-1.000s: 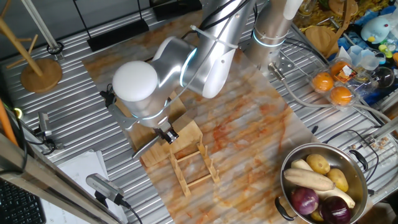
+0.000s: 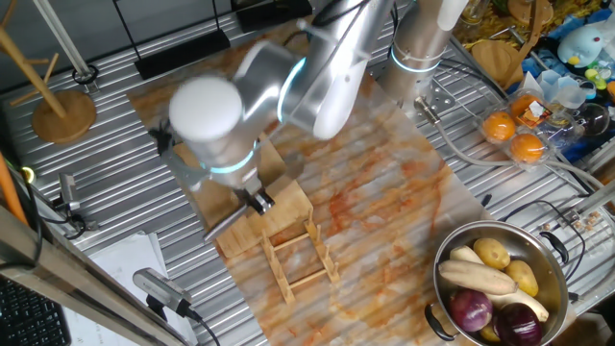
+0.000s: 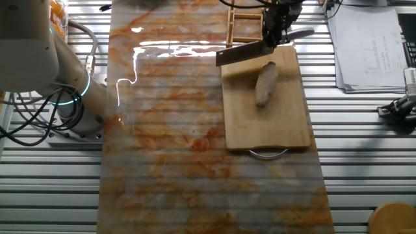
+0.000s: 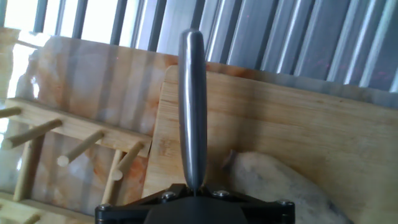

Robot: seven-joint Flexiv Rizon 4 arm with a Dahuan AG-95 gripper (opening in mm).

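Observation:
My gripper is shut on a cleaver, whose grey metal handle point(image 4: 193, 106) points away from the fingers in the wrist view. The broad blade point(image 3: 244, 54) extends from the other side of the gripper, over one end of the wooden cutting board point(image 3: 286, 130). On that board lies a pale, elongated root vegetable point(image 3: 266, 84), apart from the blade in exterior view 2. In the wrist view, part of the vegetable point(image 4: 273, 183) shows to the right of the handle, its lower end cut off by the frame.
A wooden peg rack point(image 2: 300, 264) stands right beside the board. A steel pot point(image 2: 447, 240) with potatoes, pale roots and purple onions sits at the lower right in exterior view 1. The marbled mat point(image 3: 169, 156) is largely clear.
During the last second, the arm's wrist has shifted slightly up and left in exterior view 1, and the cleaver with it. Rack and pot have stayed put.

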